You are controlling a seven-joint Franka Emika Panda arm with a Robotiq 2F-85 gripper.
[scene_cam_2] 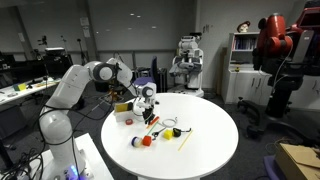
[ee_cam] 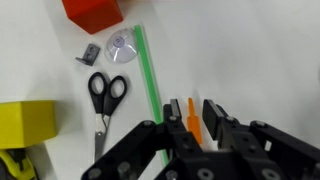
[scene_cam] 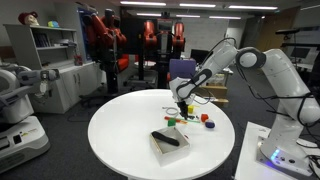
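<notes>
In the wrist view, my gripper is slightly open above a thin orange stick (ee_cam: 194, 125), which shows between the two dark fingertips. A longer green stick (ee_cam: 149, 75) lies just left of the fingers, apart from the orange one. Exterior view 1 has the gripper (scene_cam: 185, 113) low over the white round table (scene_cam: 115, 135), among small objects. Whether the orange stick touches the table is hard to tell.
Scissors (ee_cam: 102, 105), a yellow block (ee_cam: 28, 122), a red block (ee_cam: 92, 12) and a clear disc (ee_cam: 121, 45) lie nearby. An open box (scene_cam: 172, 158) holding a black item (scene_cam: 165, 138) stands toward the near side. The table's left part is clear.
</notes>
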